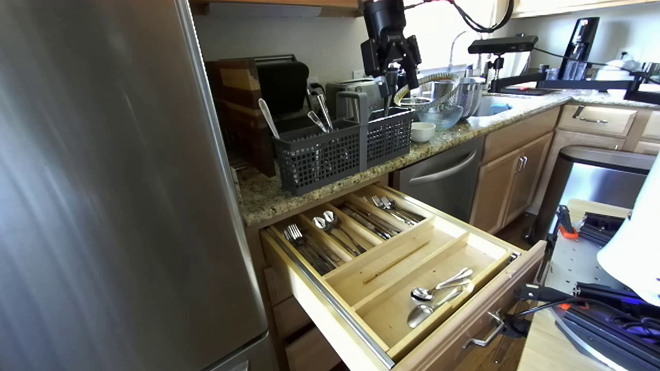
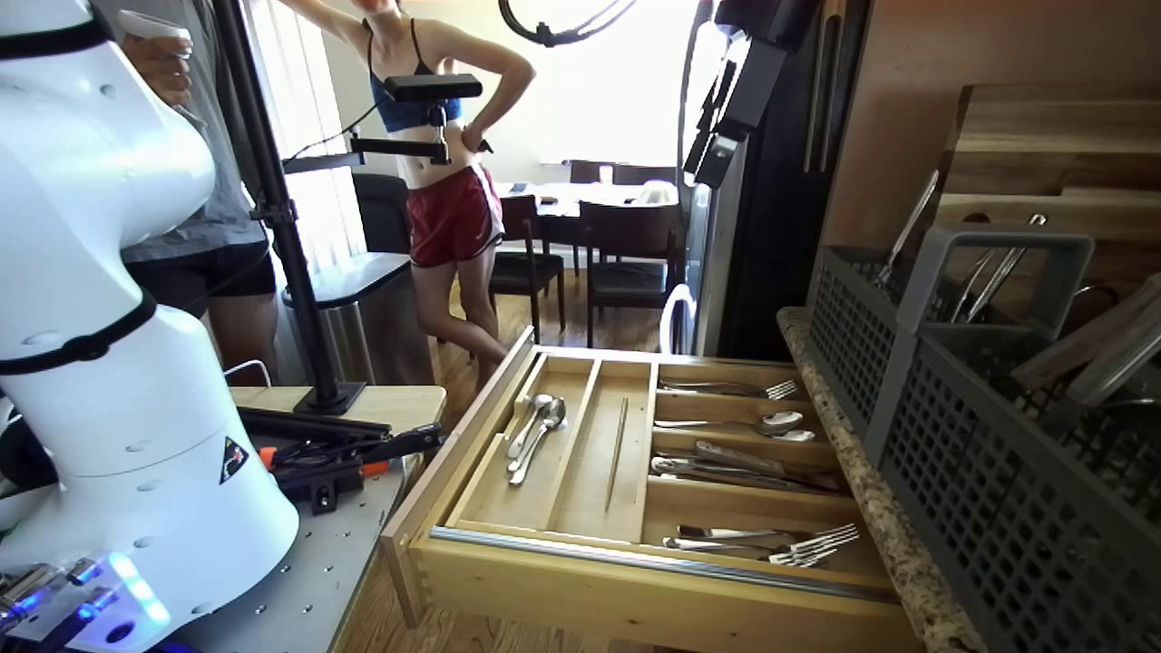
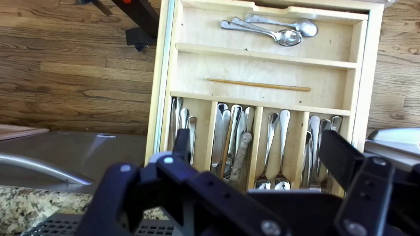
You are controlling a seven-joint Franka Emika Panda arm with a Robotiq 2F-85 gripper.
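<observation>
My gripper (image 1: 392,77) hangs above the counter, its fingers wide apart with nothing between them. Its fingers (image 3: 181,139) stand over the drawer's rear compartments in the wrist view. Below is a pulled-out wooden drawer (image 1: 287,272) with dividers. Several forks (image 2: 816,544), knives (image 2: 729,462) and two spoons (image 3: 282,149) lie in its rear slots. A wooden stick (image 3: 258,84) rests alone in the middle compartment. Loose spoons (image 3: 289,37) lie together in the front compartment. On the counter a grey cutlery basket (image 1: 322,161) holds several upright utensils.
Glass and metal bowls (image 1: 440,115) and a small white bowl (image 1: 423,132) stand beside the basket. A steel refrigerator (image 1: 111,185) borders the drawer on one side. People (image 2: 457,174) stand beyond the drawer. Above the drawer is free room.
</observation>
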